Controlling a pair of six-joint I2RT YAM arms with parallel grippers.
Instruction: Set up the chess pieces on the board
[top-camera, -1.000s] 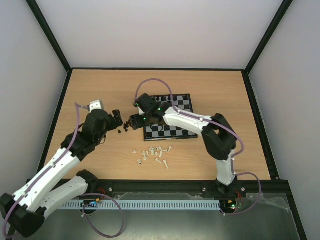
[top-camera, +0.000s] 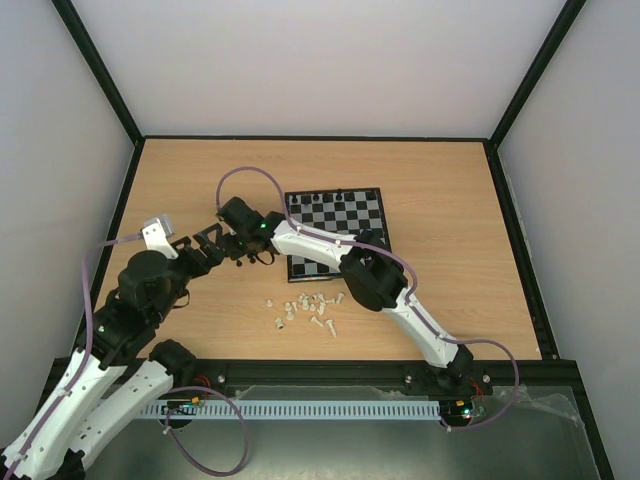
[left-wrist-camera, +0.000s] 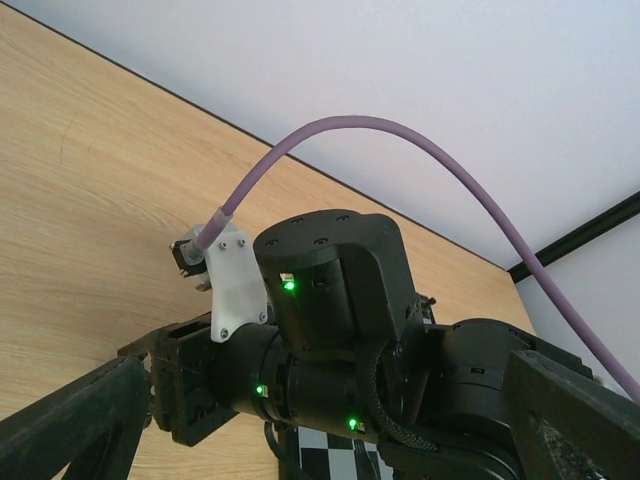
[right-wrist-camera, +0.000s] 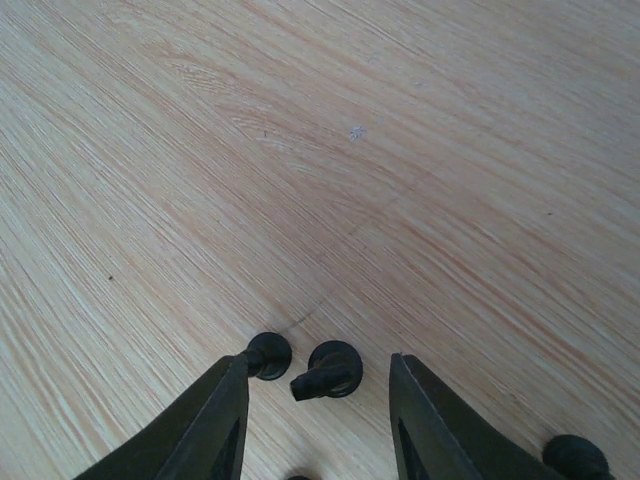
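Observation:
The chessboard (top-camera: 351, 211) lies mid-table, partly covered by my right arm, with small black pieces along its far row. Left of the board, my right gripper points down with its fingers apart. Between and just beyond its fingertips, the right wrist view shows a black piece (right-wrist-camera: 337, 368) and a second black piece (right-wrist-camera: 269, 355), neither visibly gripped. My left gripper is open and empty, its fingers (left-wrist-camera: 100, 415) spread wide, close beside the right gripper. Loose white pieces (top-camera: 311, 304) lie in front of the board.
Another black piece (right-wrist-camera: 575, 456) shows at the lower right of the right wrist view. The right arm (left-wrist-camera: 335, 285) fills much of the left wrist view, so the two arms are very close. Table to the right of the board is bare.
My right arm has swung left, away from over the board's left edge to beyond it. The left arm has drawn back left and toward the front. Loose white pieces have not moved.

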